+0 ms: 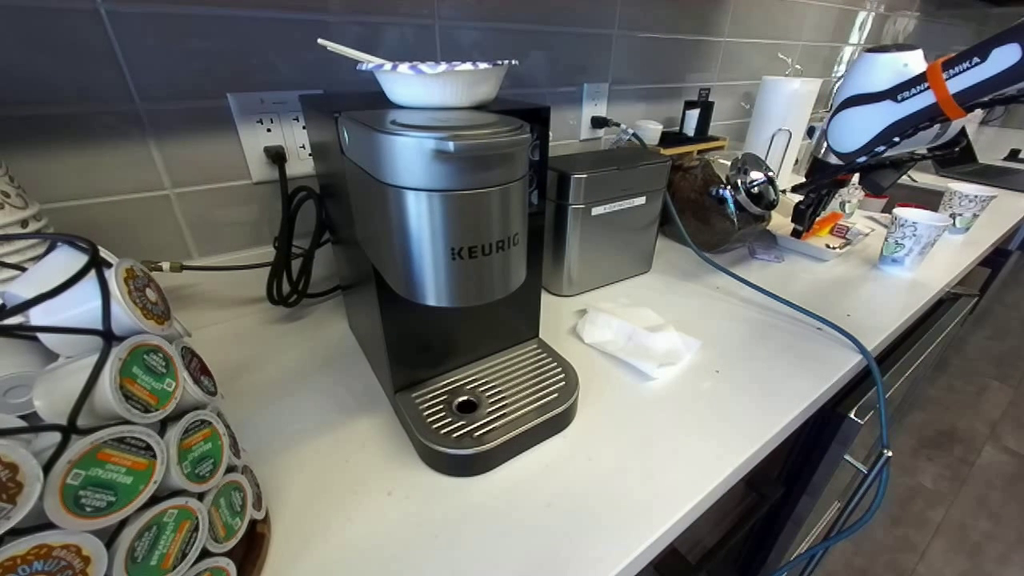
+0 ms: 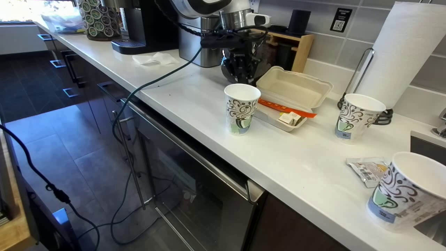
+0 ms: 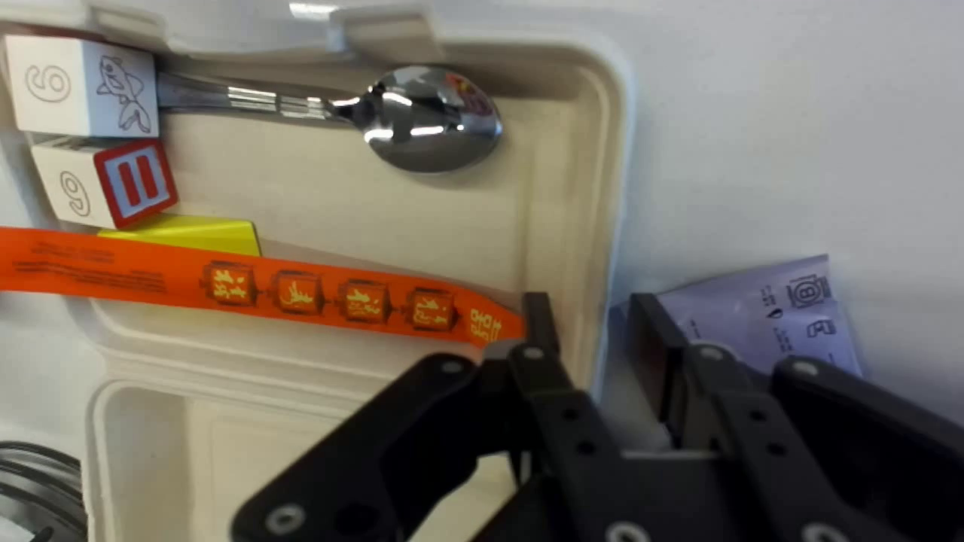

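A beige clamshell container (image 3: 352, 172) lies open on the counter, its two halves spread apart. In the half seen higher in the wrist view are a metal spoon (image 3: 431, 117), white blocks (image 3: 77, 86), a yellow piece (image 3: 194, 233) and a long orange packet (image 3: 181, 275), which overhangs the side. My gripper stands part open at the container's end, with fingers (image 3: 542, 325) on either side of its rim in that view. They are apart; whether either touches the rim, I cannot tell. Exterior view 2 has the gripper (image 2: 242, 80) low, left of the container (image 2: 294, 85).
A purple sachet (image 3: 768, 312) lies beside the far finger. Close to the container stands a paper cup (image 2: 241, 109), with more cups (image 2: 355, 117) and a paper towel roll (image 2: 401, 54) to the right. A glass jar (image 1: 706, 203) rests on its side nearby. The front counter strip is mostly clear.
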